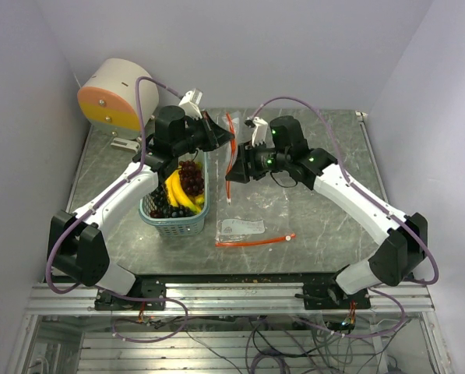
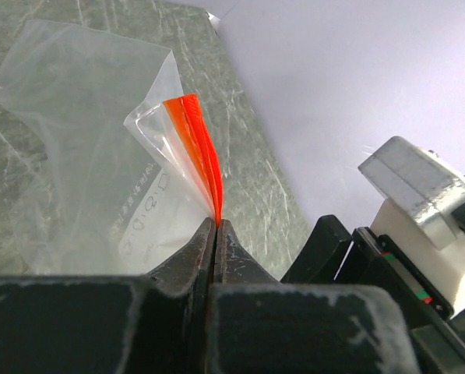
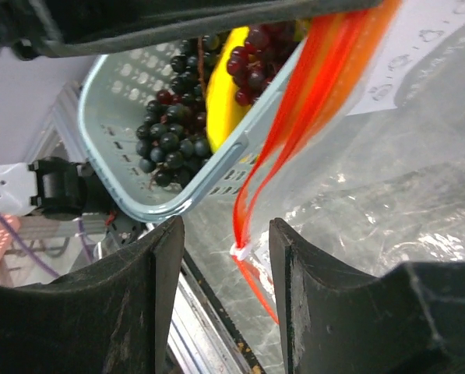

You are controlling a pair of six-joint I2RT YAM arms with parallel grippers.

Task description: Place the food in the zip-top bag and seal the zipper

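Observation:
My left gripper (image 1: 227,136) is shut on the orange-edged top of a clear zip bag (image 1: 253,210), holding it upright; in the left wrist view the orange strip (image 2: 199,140) rises from its fingertips. My right gripper (image 1: 245,167) stands open beside the hanging lower part of that strip, which shows between and beyond its fingertips in the right wrist view, with a small white slider (image 3: 240,251) on it. A blue basket (image 1: 170,226) holds bananas (image 1: 181,195), dark grapes (image 3: 170,140) and red grapes (image 1: 191,175), left of the bag.
A white and orange cylindrical object (image 1: 107,93) stands at the back left. The grey table (image 1: 333,226) is clear on the right. Grey walls surround the workspace on the back and sides.

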